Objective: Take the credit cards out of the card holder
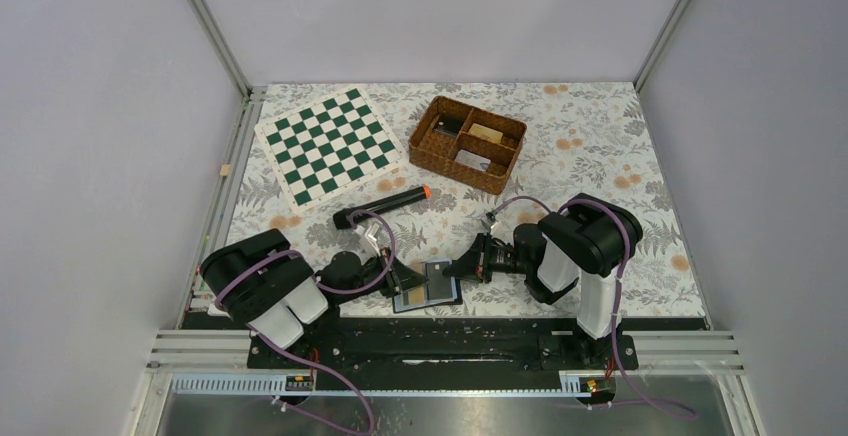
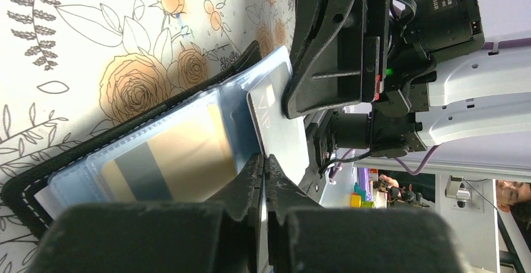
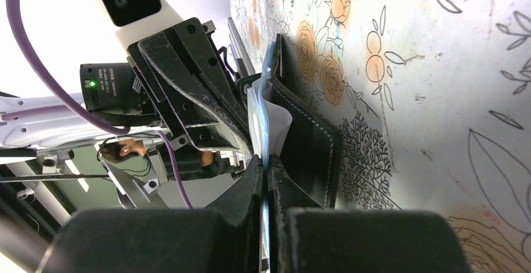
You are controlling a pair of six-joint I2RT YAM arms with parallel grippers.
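The card holder lies open on the table, its black cover (image 2: 94, 140) under clear bluish sleeves (image 2: 233, 119). A beige card with a dark stripe (image 2: 164, 160) sits in a sleeve. Beside it a grey card marked VIP (image 2: 282, 119) stands tilted up along its left edge. My left gripper is shut at that edge, and a thin light strip shows between its fingers. From the other side, my right gripper is shut on the bluish sleeve edge, which runs between its fingers. How far the VIP card sits in its sleeve is hidden by the right fingers.
Behind the arms lie a black flashlight (image 1: 382, 207) and a green-white checkerboard (image 1: 331, 146). A woven basket (image 1: 424, 159) with compartments holds a few items at the back. The table's right side is clear, and its front edge is close to the holder.
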